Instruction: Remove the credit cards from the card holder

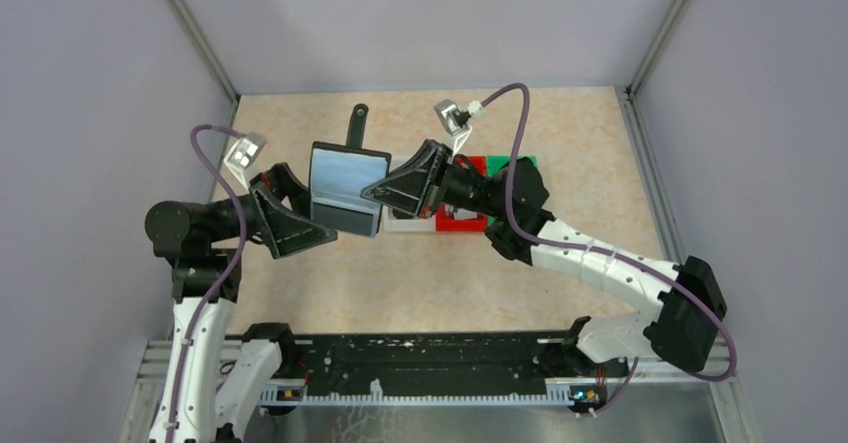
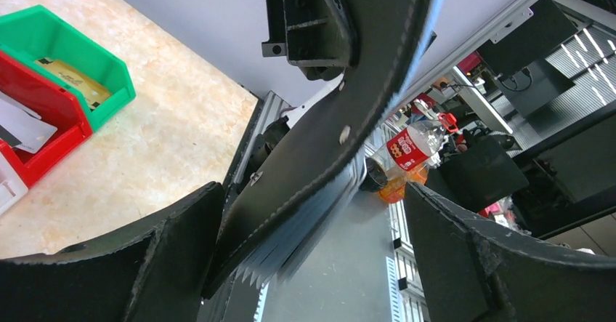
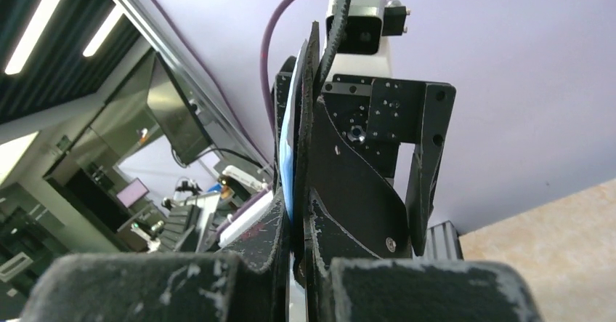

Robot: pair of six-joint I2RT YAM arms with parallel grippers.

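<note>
The black card holder (image 1: 345, 188), with pale blue sleeves and a strap, hangs raised between the grippers. My right gripper (image 1: 375, 193) is shut on its side edge; in the right wrist view the holder (image 3: 298, 140) stands edge-on between the fingertips. My left gripper is open around the holder's lower end, where a fan of translucent sleeves (image 2: 283, 235) shows. Whether individual cards sit in the sleeves I cannot tell.
Behind the right arm, a white tray (image 2: 7, 187), a red tray (image 2: 62, 122) and a green tray (image 2: 109, 82) holding flat items stand on the table. The table's front half is clear.
</note>
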